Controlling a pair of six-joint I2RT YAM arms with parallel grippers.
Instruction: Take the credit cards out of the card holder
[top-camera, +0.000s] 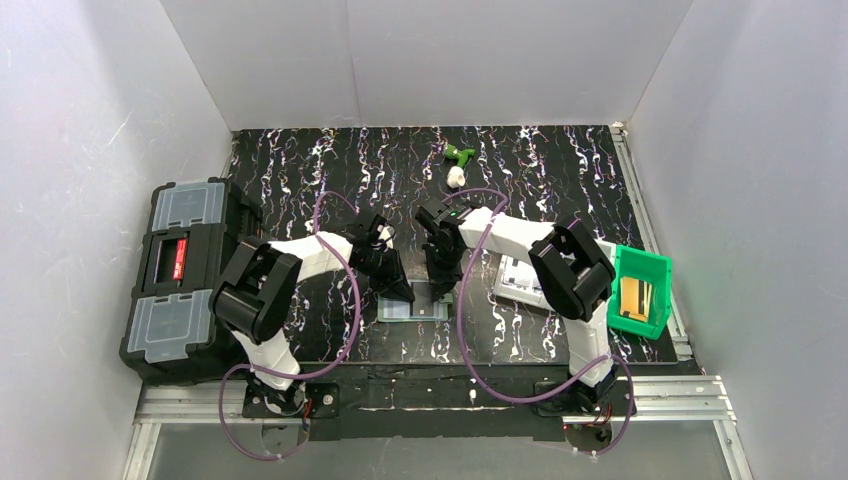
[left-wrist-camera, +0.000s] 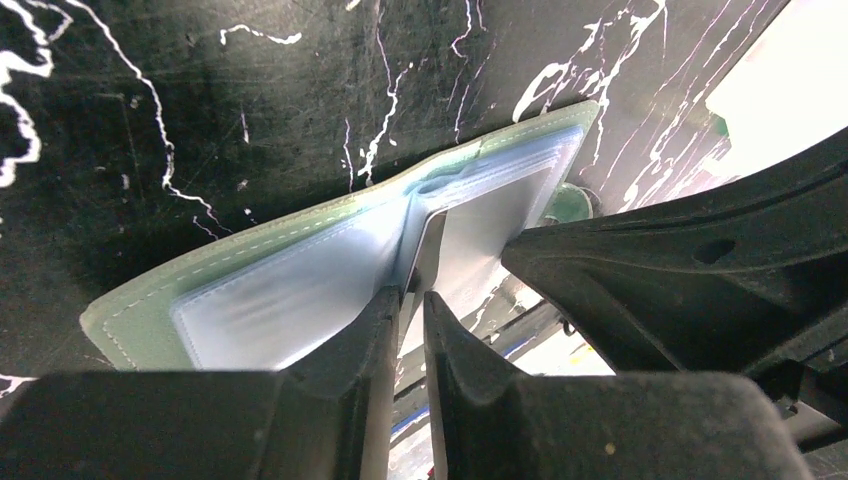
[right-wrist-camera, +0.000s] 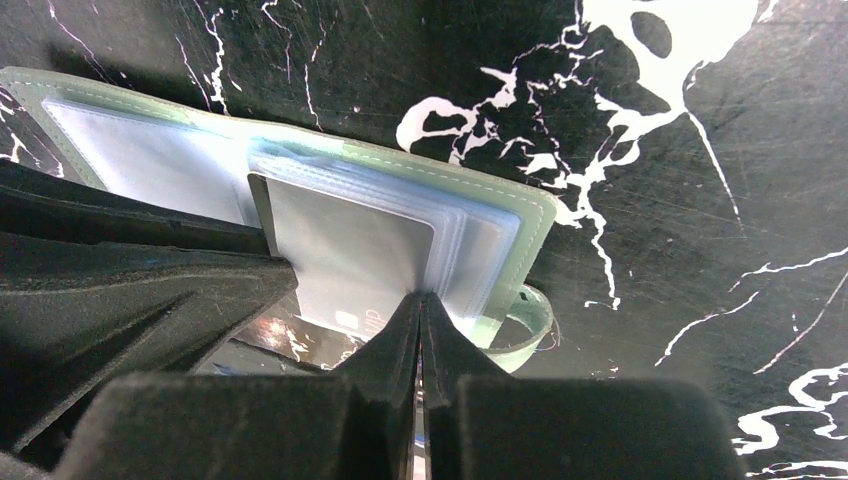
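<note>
The pale green card holder (top-camera: 398, 310) lies spread on the table under both grippers, with clear sleeves. A grey card sits in one sleeve, and its dark edge (left-wrist-camera: 428, 250) shows at the sleeve's mouth in the left wrist view. My left gripper is at that edge, its fingertips a narrow gap apart; whether they pinch the card cannot be seen. My right gripper is shut, fingertips together over the sleeved card, nothing visible between them. In the top view the left gripper (top-camera: 408, 297) and right gripper (top-camera: 437, 295) stand close together.
A black toolbox (top-camera: 185, 270) stands at the left. On the right are a white tray (top-camera: 522, 282) and a green bin (top-camera: 642, 262) with brown and yellow items. A green-and-white object (top-camera: 457, 165) lies at the back. Bare table surrounds the holder.
</note>
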